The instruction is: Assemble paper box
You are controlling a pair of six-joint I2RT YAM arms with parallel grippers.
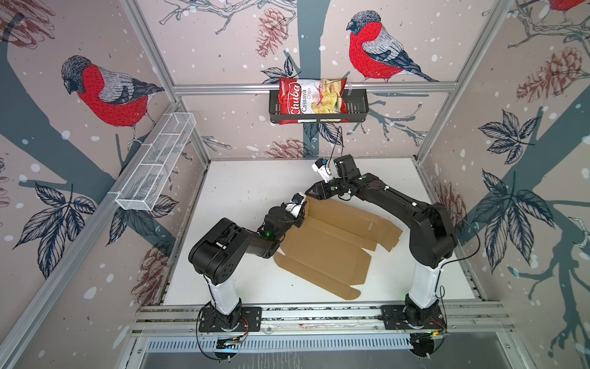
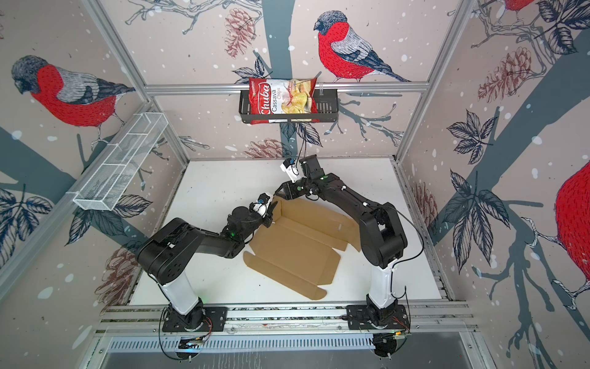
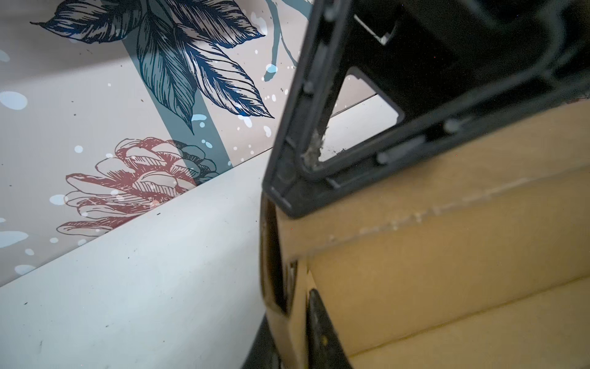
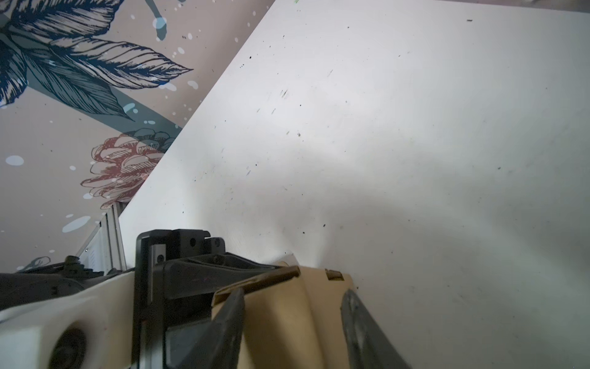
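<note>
The brown cardboard box blank (image 1: 325, 249) lies on the table with its back wall (image 1: 344, 215) folded up and its front flap (image 1: 316, 278) spread low. My left gripper is at the far left corner, with its fingers (image 3: 322, 329) on either side of the upright cardboard there; whether they press on it is unclear. My right gripper (image 1: 309, 192) reaches the same corner from behind. In the right wrist view its fingers (image 4: 358, 326) stand apart, with the box corner (image 4: 276, 326) showing between them. A black part of it covers the wall's top edge in the left wrist view.
The two grippers are very close together at the corner; the left one's black body (image 4: 178, 270) shows beside the right fingers. White table (image 1: 245, 178) is bare behind and left of the box. A chips bag (image 1: 313, 97) sits in a rack on the back wall.
</note>
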